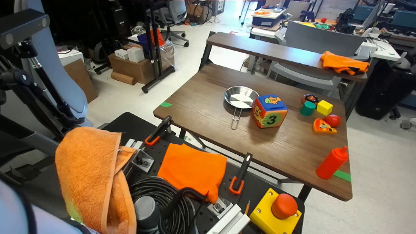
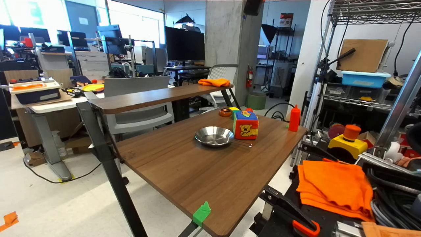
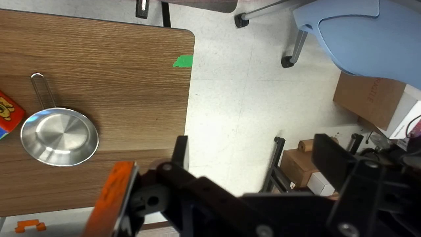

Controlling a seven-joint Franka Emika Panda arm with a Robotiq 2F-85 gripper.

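Observation:
Wide open, my gripper shows in the wrist view with nothing between its fingers; floor and the table's end lie below it. Neither exterior view shows the gripper. A shiny metal pan (image 1: pixel 241 97) with a wire handle rests on the brown table, left of it in the wrist view. Right beside the pan stands a soft cube (image 1: pixel 269 111) with a blue top and a number 3. Toward the table's far end lie a green cylinder (image 1: pixel 307 108), a yellow block (image 1: pixel 324 107), a red ball (image 1: pixel 332 120) and a pizza slice (image 1: pixel 323 126). A red squeeze bottle (image 1: pixel 331 163) stands near the corner.
A raised shelf (image 1: pixel 265 48) runs along the table's back, bearing an orange cloth (image 1: pixel 343 62). The front cart holds another orange cloth (image 1: pixel 191 169), black clamps and a yellow box with a red button (image 1: pixel 277 212). The table's end by the pan is bare.

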